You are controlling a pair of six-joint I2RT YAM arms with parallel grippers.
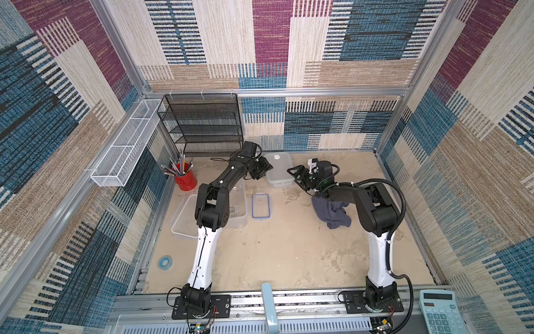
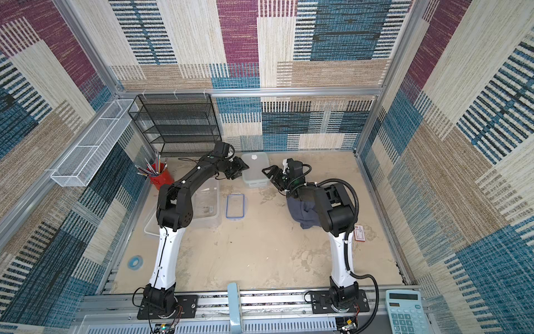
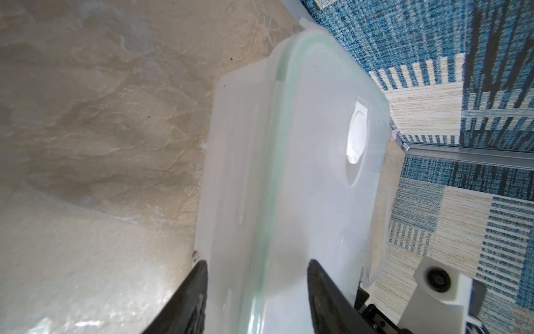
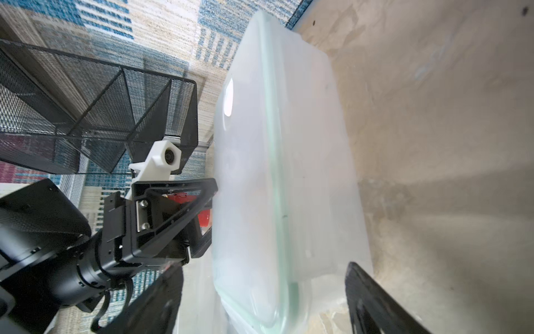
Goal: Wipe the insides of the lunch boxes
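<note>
A closed translucent lunch box [image 1: 278, 167] with a pale green-edged lid stands at the back centre. My left gripper is open at its left end, fingertips facing the box's side. My right gripper is open at the right end, fingers spread either side of the near corner in the right wrist view, not visibly gripping. A dark grey cloth [image 1: 331, 214] lies crumpled beneath and in front of the right arm. Open plastic containers [image 2: 207, 214] sit under the left arm, with a small blue-rimmed rectangular piece [image 1: 261, 216] beside them.
A red pen cup [image 1: 185, 181] and black mesh rack [image 1: 200, 119] stand at back left. A blue tape ring [image 1: 164, 266] lies at front left. The front centre of the table is clear.
</note>
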